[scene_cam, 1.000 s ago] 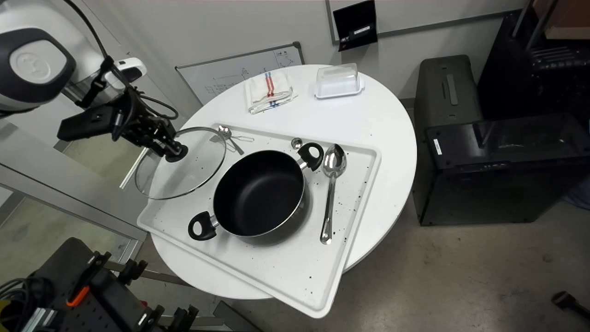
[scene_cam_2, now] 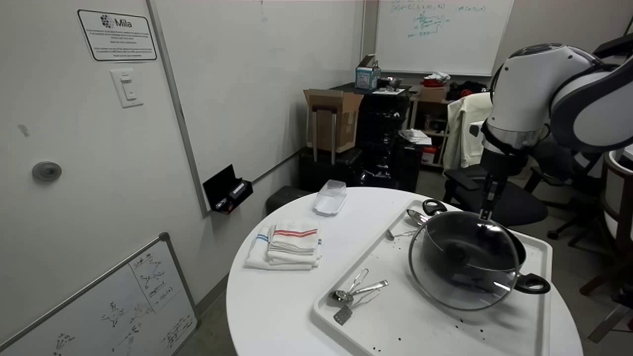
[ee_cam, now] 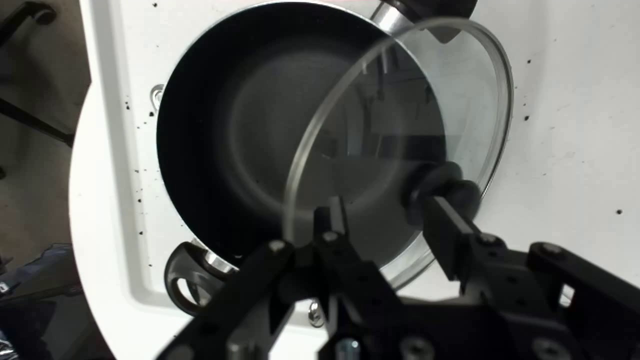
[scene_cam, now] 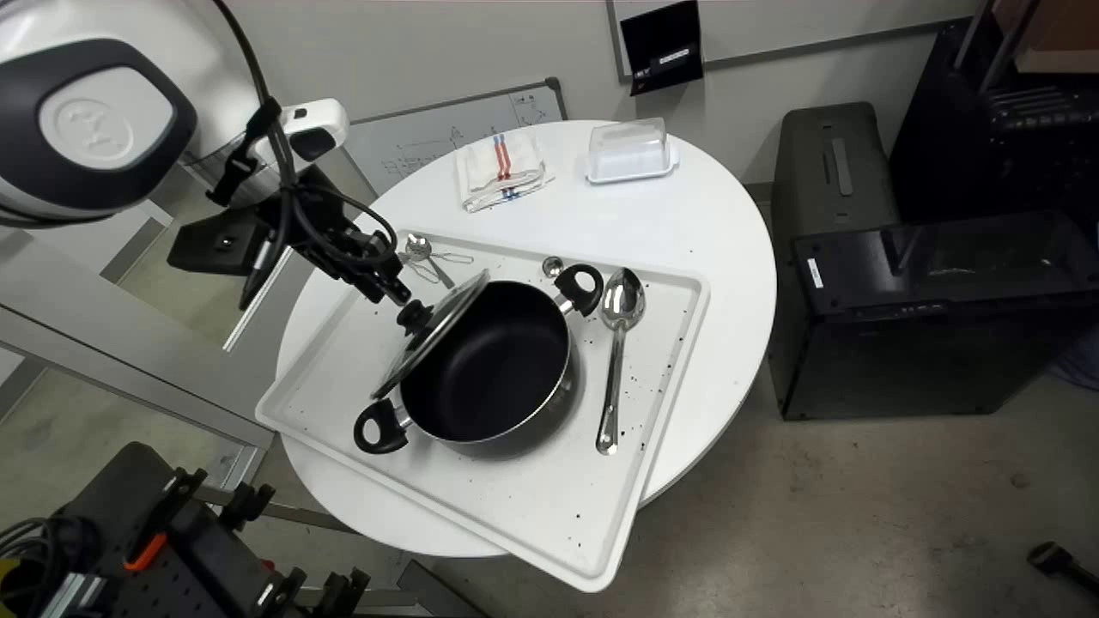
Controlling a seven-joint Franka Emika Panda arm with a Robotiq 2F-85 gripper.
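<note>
A black pot (scene_cam: 486,360) stands open on a pale tray. Its glass lid (scene_cam_2: 436,279) tilts steeply over one side of the pot, its black knob (scene_cam: 414,318) facing the arm in exterior view 1. There my gripper (scene_cam: 399,293) reaches down to that knob, shut on the lid. The wrist view shows the knob (ee_cam: 465,195) beside my right-hand fingertip; its exact seat between the fingers is hard to make out. Through the glass, the pot's dark interior shows. Whether the lid touches the pot's rim cannot be told for sure.
On the tray (scene_cam: 515,525) lie a large spoon (scene_cam: 616,350), a small metal cup (scene_cam: 553,267) and small utensils (scene_cam: 422,251). Folded towels (scene_cam: 500,168) and a clear-covered dish (scene_cam: 630,151) stand behind it. The tray's front corner is mostly free.
My gripper has moved right and slightly down in exterior view 1, taking the lid from beside the pot to its near rim. The lid has tipped from nearly flat to steep.
</note>
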